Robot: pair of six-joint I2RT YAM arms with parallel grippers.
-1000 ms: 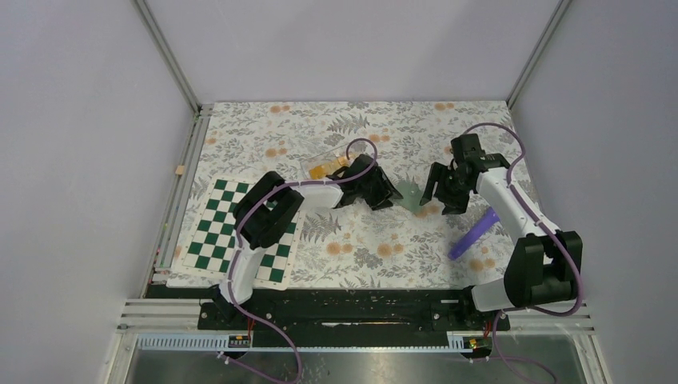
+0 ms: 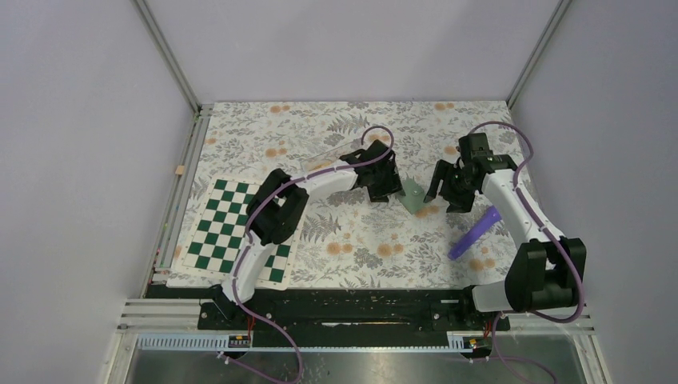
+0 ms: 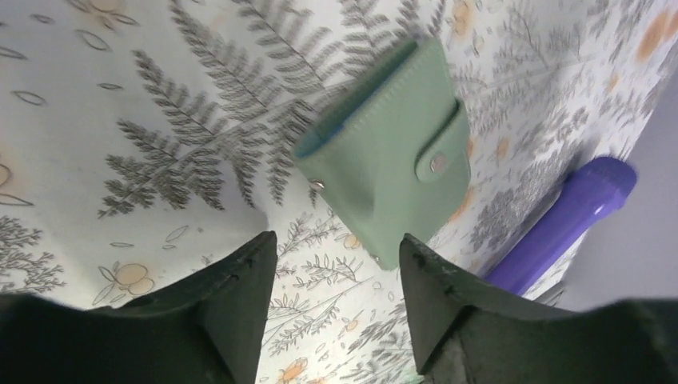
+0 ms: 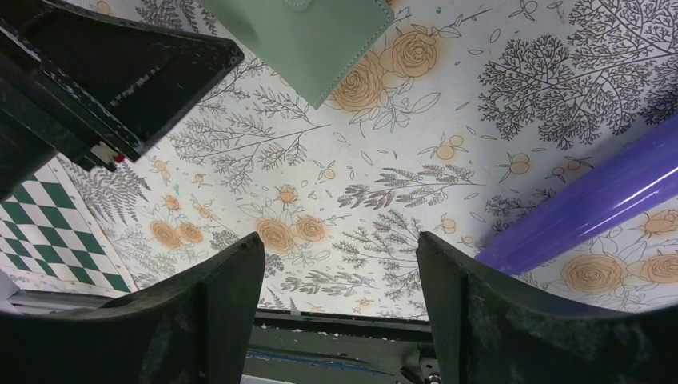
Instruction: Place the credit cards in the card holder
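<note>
A green card holder with a snap flap [image 2: 413, 196] [image 3: 392, 176] [image 4: 312, 44] lies flat on the floral mat. My left gripper [image 2: 385, 192] hangs just left of it, fingers apart with nothing between them. My right gripper [image 2: 444, 192] is to the holder's right, also open and empty. No card can be clearly made out; a clear tray with orange items [image 2: 318, 162] behind my left arm is partly hidden.
A green checkered board [image 2: 212, 224] lies at the left and a purple cylinder [image 2: 472, 234] [image 4: 576, 200] at the right. The front middle and back of the mat are clear.
My left gripper has moved slightly right and toward the back, covering more of the tray. My right gripper has shifted slightly right. The holder is unmoved.
</note>
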